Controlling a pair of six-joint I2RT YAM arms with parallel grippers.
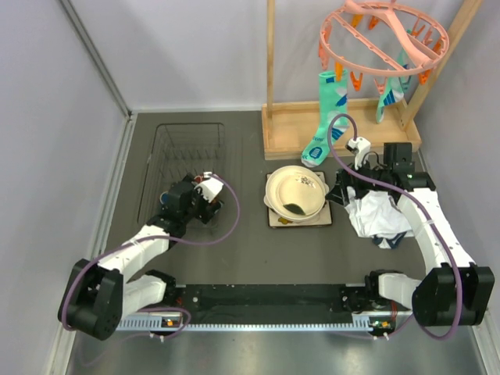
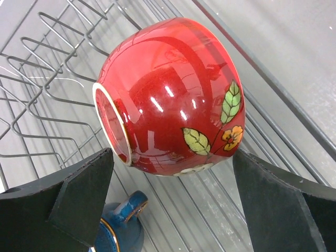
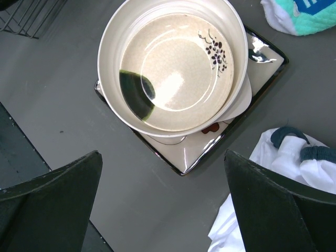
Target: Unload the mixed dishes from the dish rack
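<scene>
A red bowl (image 2: 173, 100) with painted leaves lies tipped on its side in the wire dish rack (image 1: 152, 168). My left gripper is open, its fingertips at either side of the bowl's near part; whether they touch it I cannot tell. Below the bowl, partly behind the left finger, is a blue mug (image 2: 126, 226). On the table's middle, a cream plate (image 3: 178, 68) rests inside a white handled pot (image 3: 113, 86), which stands on a square patterned plate (image 3: 184, 157). My right gripper hangs open and empty beside that stack.
A white cloth (image 1: 375, 215) lies at the right, under the right arm. Socks (image 1: 330, 109) hang from a pink clip hanger (image 1: 383, 70) above a wooden frame (image 1: 285, 139) at the back. Bare table lies between rack and stack.
</scene>
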